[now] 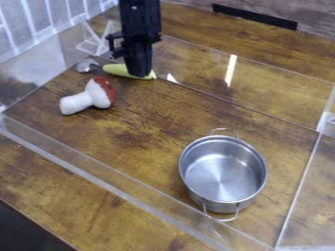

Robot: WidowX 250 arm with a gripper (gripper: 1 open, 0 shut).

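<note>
The black gripper (139,67) hangs low at the back left, directly over a pale green elongated vegetable (118,70), its lower end hiding part of it. Whether its fingers stand open or shut is too small and dark to tell. A white and red mushroom-shaped object (88,97) lies nearer, toward the left. A small metal utensil end (86,65) shows at the left of the green piece. A steel pot (222,176) with two wire handles stands at the front right.
Clear plastic walls (308,186) border the wooden surface (157,127) on several sides. The middle and back right of the surface are clear. A white grid railing (26,29) stands at the far left.
</note>
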